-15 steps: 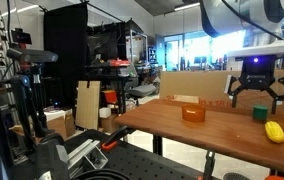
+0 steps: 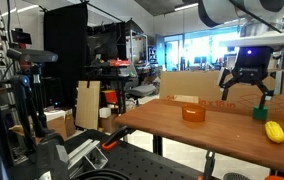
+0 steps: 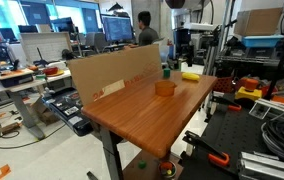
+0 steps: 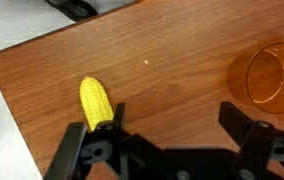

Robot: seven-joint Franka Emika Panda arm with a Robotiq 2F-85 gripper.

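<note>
My gripper stands open above the wooden table (image 2: 172,119), its two fingers wide apart with nothing between them. In the wrist view, a yellow corn cob (image 4: 95,102) lies on the table beside the left finger. An orange bowl (image 4: 272,78) shows at the right edge, beyond the right finger. From the first exterior view, the gripper (image 2: 244,96) hangs well over the tabletop, with the corn (image 2: 275,131) at the right and the bowl (image 2: 193,113) at the left. A small green object (image 2: 259,113) appears behind the gripper.
A tall brown panel (image 3: 112,75) runs along one long side of the table. The table's middle is bare in the wrist view. A black shoe is on the floor off the table's edge.
Over the last second my gripper has risen a little and shifted left in the first exterior view. The corn, bowl and green object have stayed put.
</note>
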